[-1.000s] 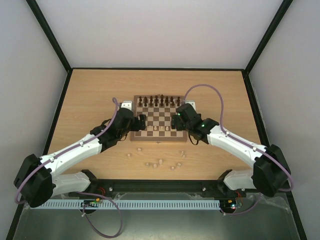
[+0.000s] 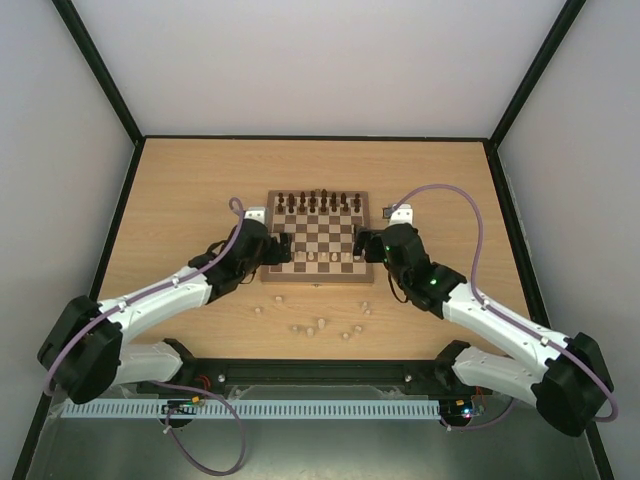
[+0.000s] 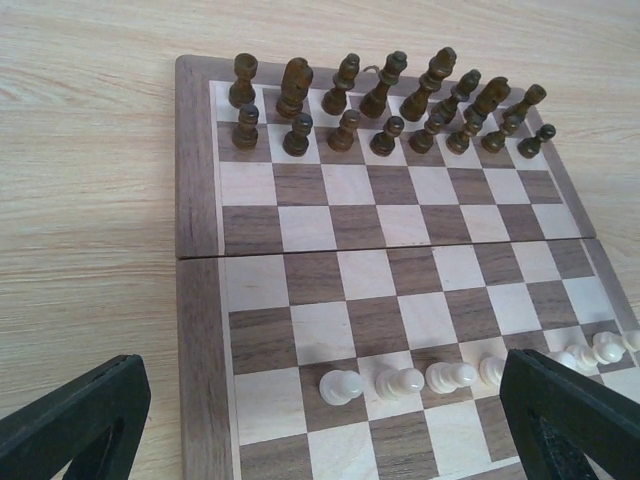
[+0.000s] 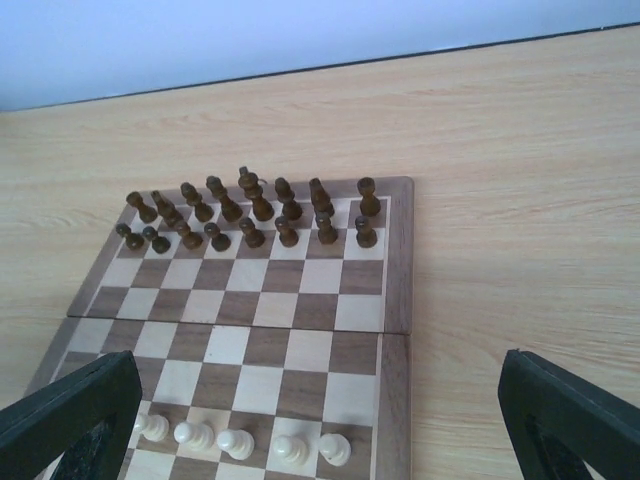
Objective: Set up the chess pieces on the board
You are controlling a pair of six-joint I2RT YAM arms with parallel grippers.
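The chessboard (image 2: 318, 279) lies mid-table, with dark pieces (image 2: 322, 200) filling its two far rows. In the left wrist view the dark king (image 3: 436, 70) stands among the back row. Several white pawns (image 3: 398, 383) form a row on the near half; some at its right end are partly hidden by a finger. No white pieces show on the bare squares in front of them. My left gripper (image 2: 285, 247) is open over the board's left edge, nothing between its fingers. Over the right edge, my right gripper (image 2: 361, 243) is also open and empty.
Loose white pieces (image 2: 321, 323) are scattered on the bare table in front of the board. Free tabletop (image 2: 440, 180) lies to either side and behind it. Dark frame posts (image 2: 512, 235) border the table.
My right arm has shifted to the right, from over the board toward its right edge. The left arm has moved only slightly. Board and pieces look the same.
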